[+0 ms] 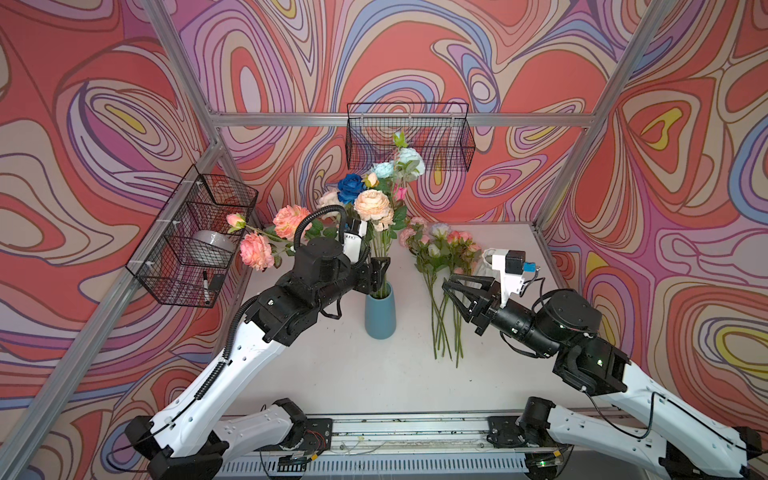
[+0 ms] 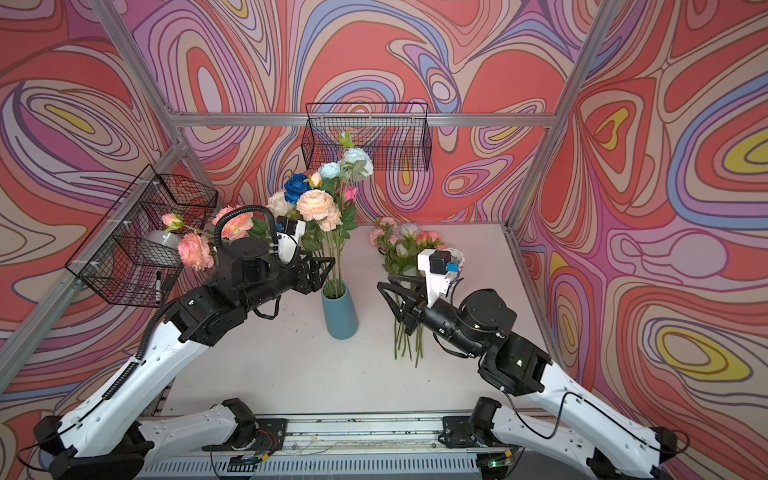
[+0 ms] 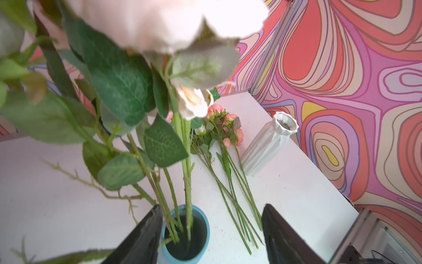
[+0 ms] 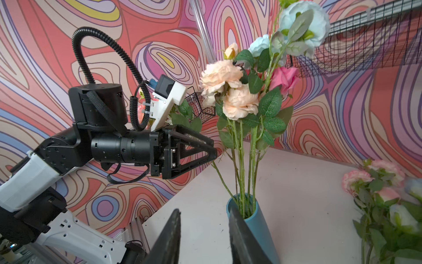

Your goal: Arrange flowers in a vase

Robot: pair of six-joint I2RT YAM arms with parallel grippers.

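Observation:
A teal vase (image 1: 380,314) stands upright on the table, holding a tall bunch with a blue rose (image 1: 350,187), pale blue blooms and peach roses (image 1: 373,205). The peach roses' stems (image 4: 241,176) reach down into the vase mouth in the right wrist view. My left gripper (image 1: 382,270) is open close to the stems above the vase; in the left wrist view its fingers (image 3: 142,237) stand wide apart, one right by the stems. My right gripper (image 1: 448,286) is partly open to the vase's right, with nothing between its fingers.
Flowers with pink and white blooms (image 1: 440,244) lie right of the vase. A white vase (image 3: 269,143) stands beside them. Coral flowers (image 1: 257,251) are at the left, partly behind my left arm. Wire baskets (image 1: 196,240) hang left and back. The front table is clear.

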